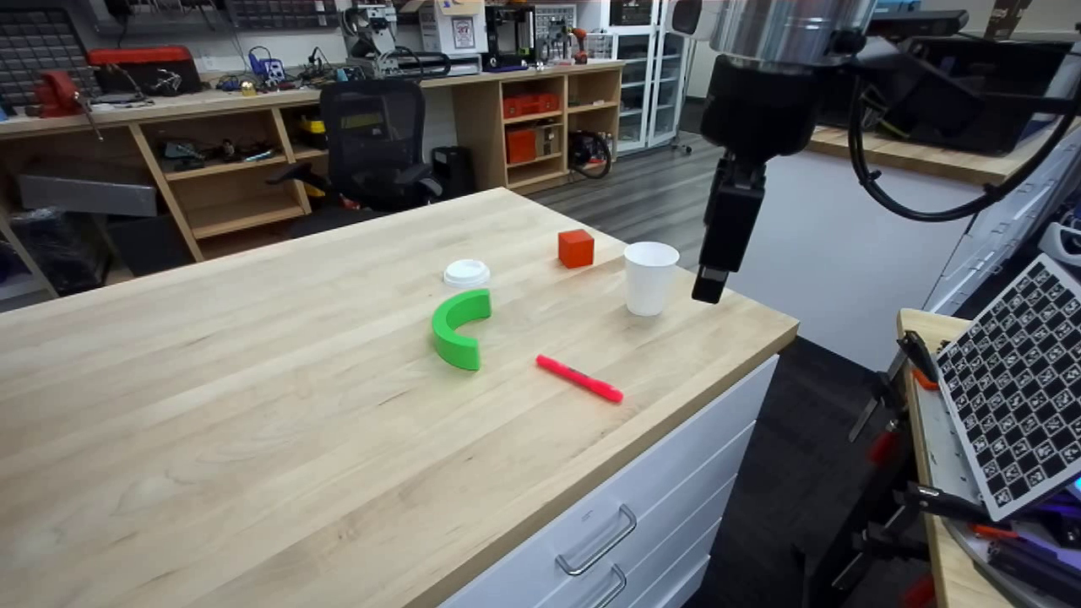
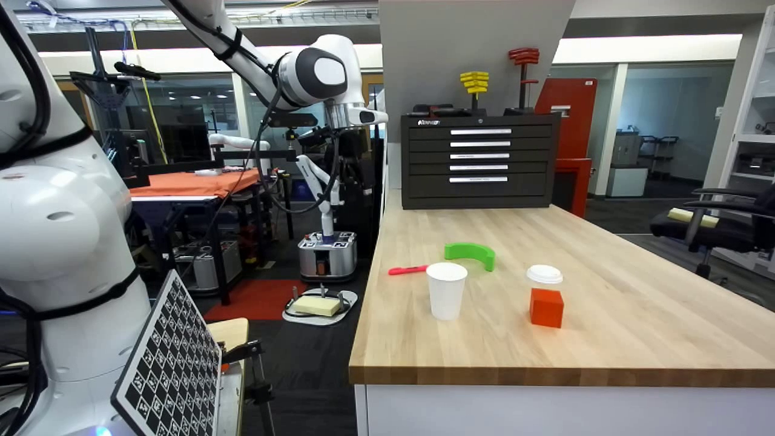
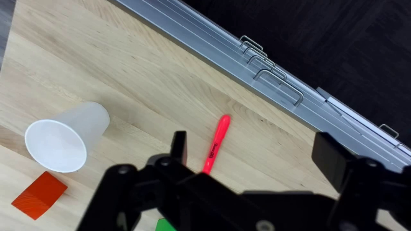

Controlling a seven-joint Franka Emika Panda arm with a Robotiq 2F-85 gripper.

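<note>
Above the table near its edge hangs my gripper, open, its two black fingers wide apart with nothing held. A pink-red marker (image 3: 217,142) lies flat on the table, seen below and between the fingers in the wrist view. To the left there, a white cup (image 3: 88,121) stands upright and empty. An orange-red cube (image 3: 40,194) sits beside the cup. In exterior view 1, a green arch (image 1: 448,334) rests on the wood left of the marker, with a white lid (image 1: 466,273) just behind it. Only a corner of the arch (image 3: 164,225) shows in the wrist view.
The wooden table (image 1: 263,405) is bare across its left and front parts. Drawers with metal handles (image 1: 598,542) drop below its edge. A black tool chest (image 2: 476,163) stands at the far end in exterior view 2. A checkered board (image 1: 1023,385) leans off to the right.
</note>
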